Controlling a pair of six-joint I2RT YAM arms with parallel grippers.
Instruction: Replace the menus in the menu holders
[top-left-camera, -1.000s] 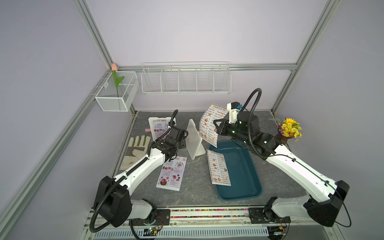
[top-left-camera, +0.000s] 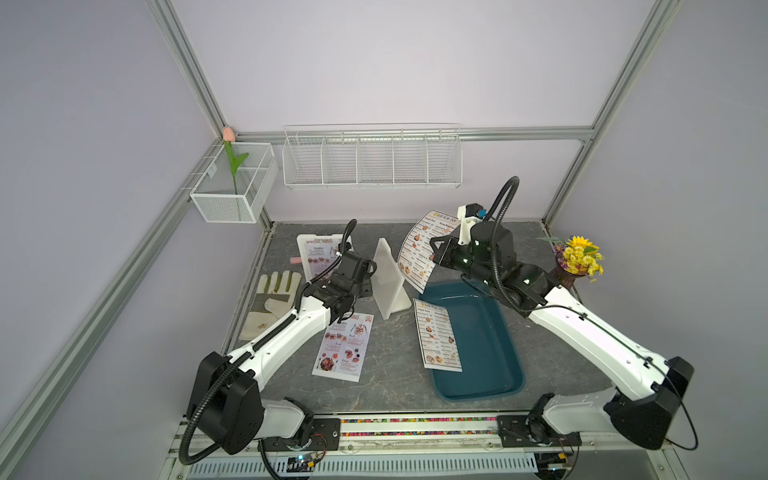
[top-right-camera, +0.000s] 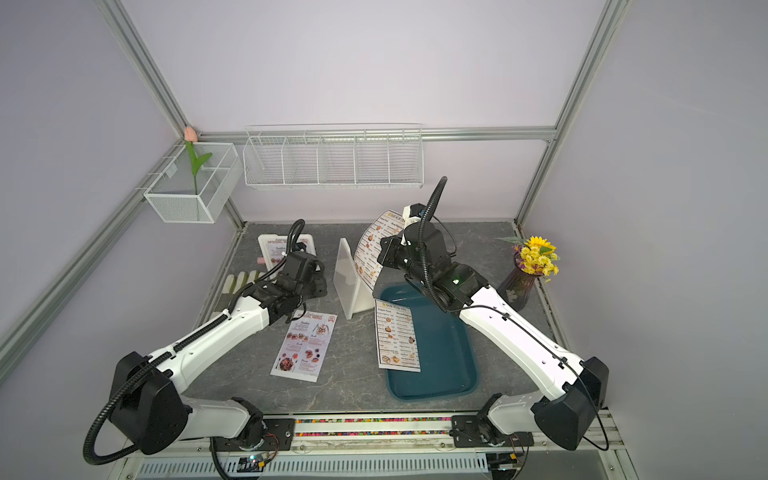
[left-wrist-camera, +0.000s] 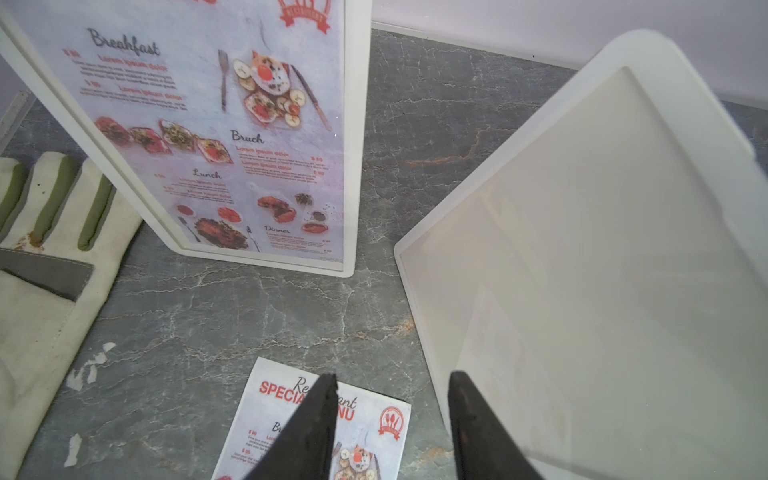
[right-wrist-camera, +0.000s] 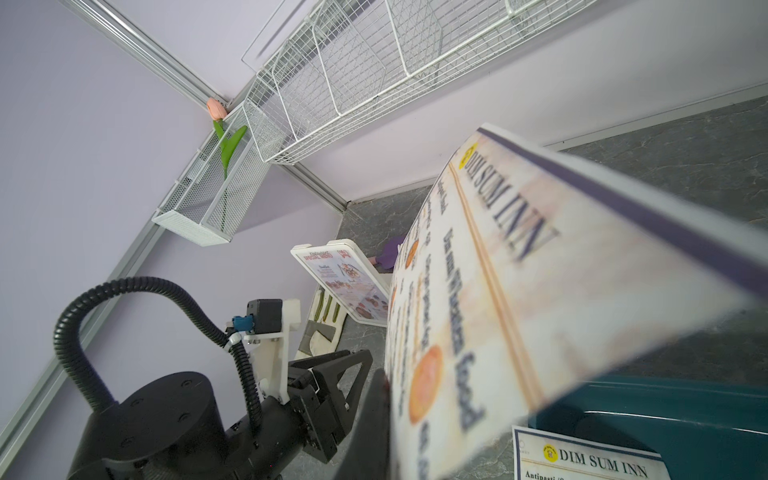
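Observation:
A curved Dim Sum Inn menu (right-wrist-camera: 480, 304) hangs in the air with my right gripper (top-left-camera: 436, 251) shut on its edge; that gripper's fingertips are mostly hidden in the right wrist view. Another Dim Sum menu (top-left-camera: 437, 336) lies partly over the tray's left rim. My left gripper is part open and empty, above the table. Below it lies a Special Menu sheet (top-left-camera: 344, 346). One white holder (left-wrist-camera: 348, 160) at the back left carries a Special Menu. The middle holder (left-wrist-camera: 584, 264) shows a blank face towards my left gripper.
The teal tray (top-left-camera: 480, 392) occupies the right of the table. Gloves (top-left-camera: 270, 304) lie at the left, and a vase of yellow flowers (top-left-camera: 580, 257) stands at the right. Wire baskets (top-left-camera: 372, 160) hang on the back wall. Bare table shows in front of the middle holder.
The right gripper and its menu have shifted slightly, and the menu has turned a little. The left arm, holders, tray and loose menus look unmoved.

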